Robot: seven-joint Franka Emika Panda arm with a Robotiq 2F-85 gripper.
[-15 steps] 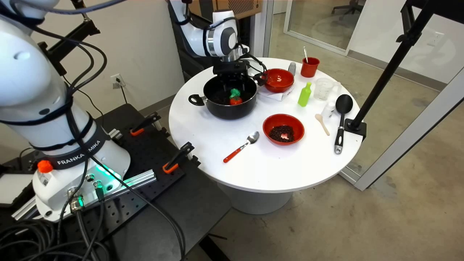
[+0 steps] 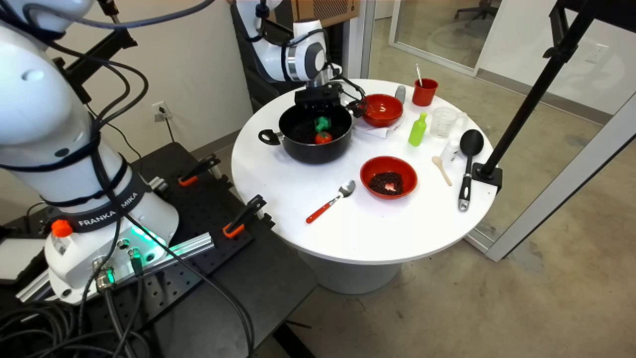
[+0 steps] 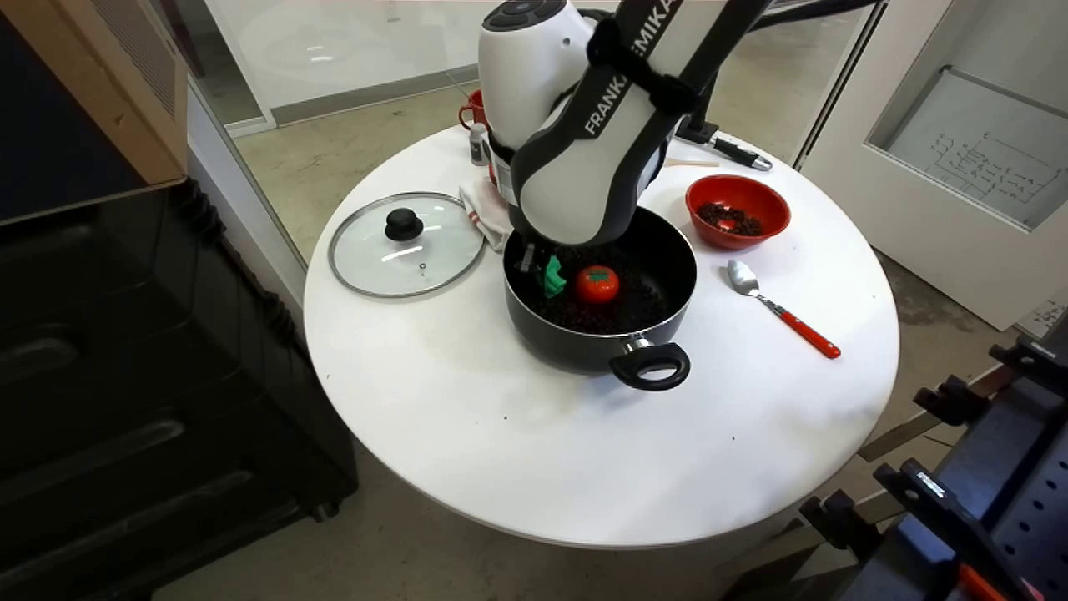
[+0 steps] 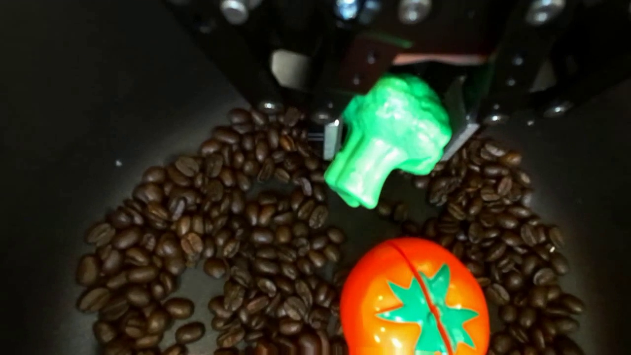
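Observation:
My gripper reaches down inside the black pot (image 2: 316, 154) and is shut on a green toy broccoli (image 4: 395, 127). One of its fingers (image 4: 332, 141) stands at the left of the broccoli, the other at the right, and the stem points down and left in the wrist view. Close by, a red toy tomato (image 4: 387, 296) with a green leaf mark rests among dark coffee beans (image 4: 266, 236) on the pot's floor. In exterior view 2 the broccoli (image 3: 553, 277) is just left of the tomato (image 3: 597, 285), and the arm hides most of the gripper.
A glass lid (image 3: 380, 260) lies beside the pot. Red bowls stand nearby, one (image 2: 398, 167) holding beans. A red-handled spoon (image 2: 331, 202), a green bottle (image 2: 418, 130) and a black ladle (image 2: 469, 161) lie around. The table's front is clear.
My gripper has shifted slightly right and lower in exterior view 1. The broccoli's position against the tomato has changed a little; the tomato appears less covered now.

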